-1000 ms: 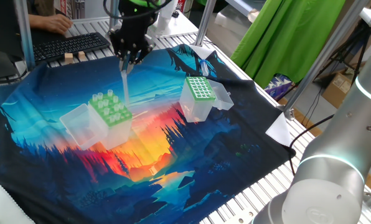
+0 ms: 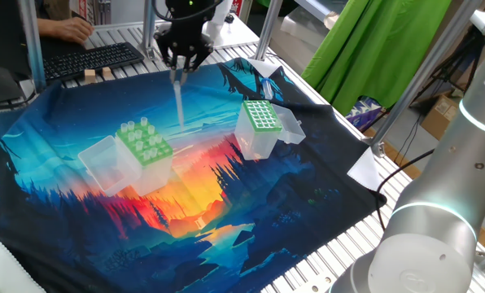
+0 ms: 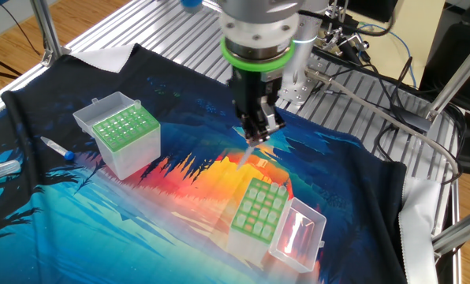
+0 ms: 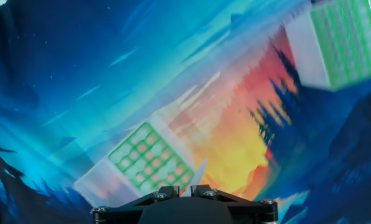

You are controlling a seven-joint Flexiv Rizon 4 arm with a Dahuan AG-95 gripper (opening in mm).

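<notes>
My gripper [image 2: 177,76] is shut on a long translucent pipette tip [image 2: 179,106], which points down in the air. In the wrist view, the pale tip [image 4: 200,171] sticks out past the fingers. A tip box [image 2: 145,159] with a green rack stands near the cloth's middle, several tips poking up from the rack; its lid hangs open. The second tip box [image 2: 257,138], also with its lid open, has a green rack [image 3: 125,128] with no tips standing above it. The held tip hangs apart from both boxes.
A patterned cloth [image 2: 202,244] covers the slatted table. A blue-capped pen [image 3: 58,148] lies beside the second box. A keyboard [image 2: 92,61] and a person's hand [image 2: 73,29] are at the far edge. The cloth between the boxes is clear.
In exterior view 1, my gripper has moved to the right and somewhat upward, carrying the pipette tip. Both boxes have stayed in place.
</notes>
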